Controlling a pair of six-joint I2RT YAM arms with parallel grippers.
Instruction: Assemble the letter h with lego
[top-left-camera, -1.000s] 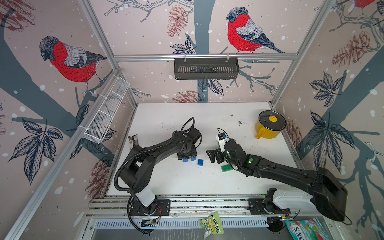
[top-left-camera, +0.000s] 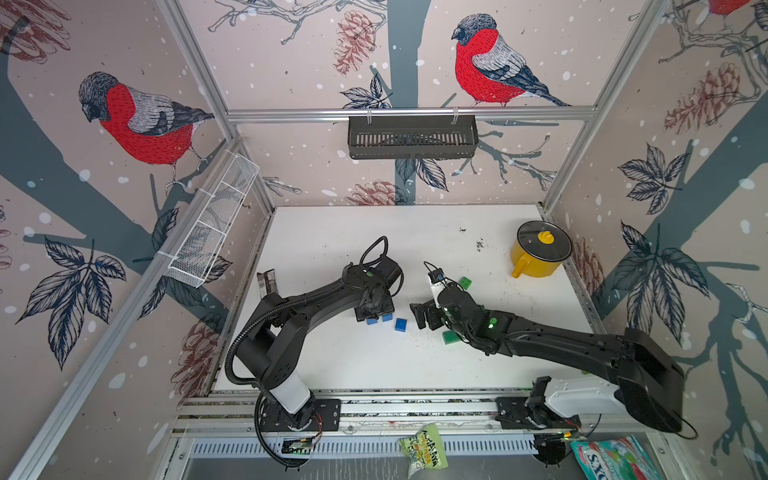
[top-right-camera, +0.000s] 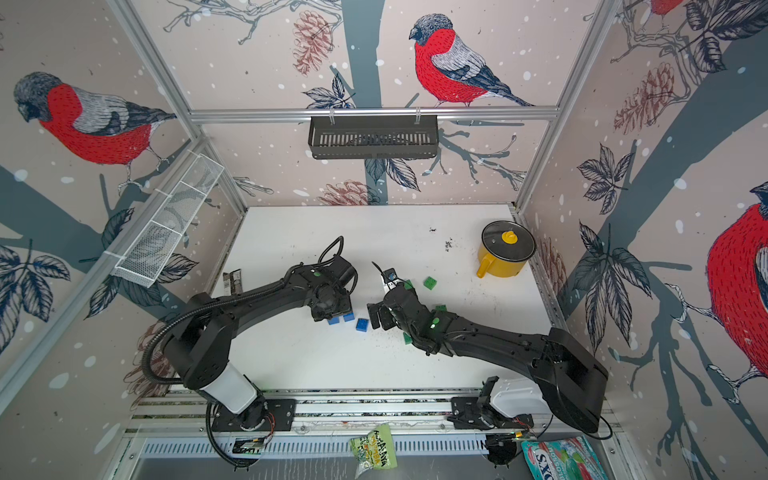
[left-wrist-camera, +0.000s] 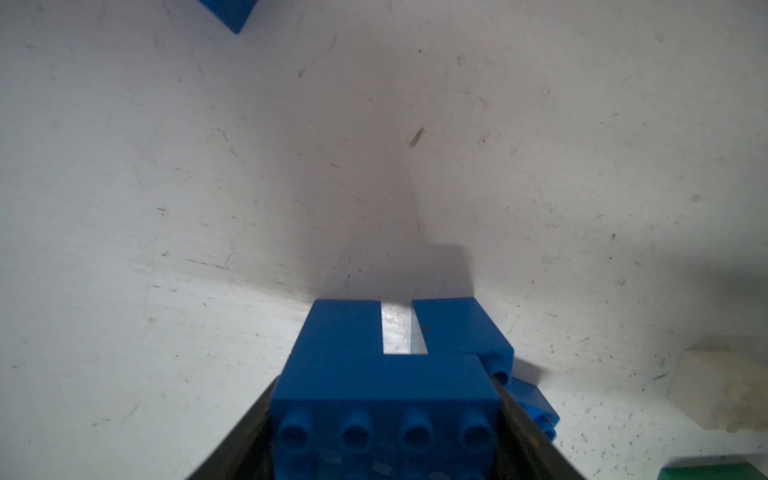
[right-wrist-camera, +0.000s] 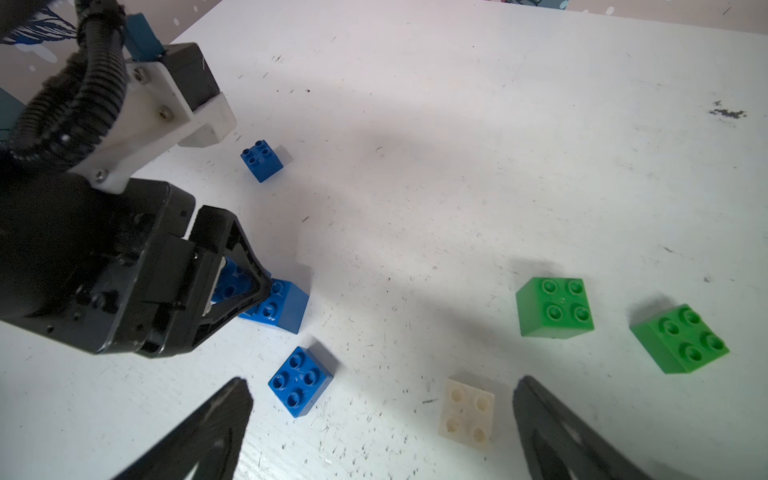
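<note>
My left gripper is shut on a blue brick (left-wrist-camera: 384, 380), a wide one with its studs toward the wrist camera. Two blue legs (left-wrist-camera: 344, 324) extend past it with a gap between them; whether they are joined to it cannot be told. Just right of it, a loose blue brick (right-wrist-camera: 301, 381) lies on the table, and a small blue brick (right-wrist-camera: 262, 161) lies farther back. My right gripper is open above the table. Between its spread fingers, but lower, a white brick (right-wrist-camera: 466, 413) lies on the tabletop.
Green bricks (right-wrist-camera: 555, 308) lie to the right, another green brick (right-wrist-camera: 680, 339) beyond. A yellow pot (top-left-camera: 537, 256) with a dark lid stands at the back right. The rear of the white table (top-left-camera: 360, 224) is otherwise clear.
The right arm has shifted left, uncovering a green brick behind it. The left arm has barely moved and keeps its hold.
</note>
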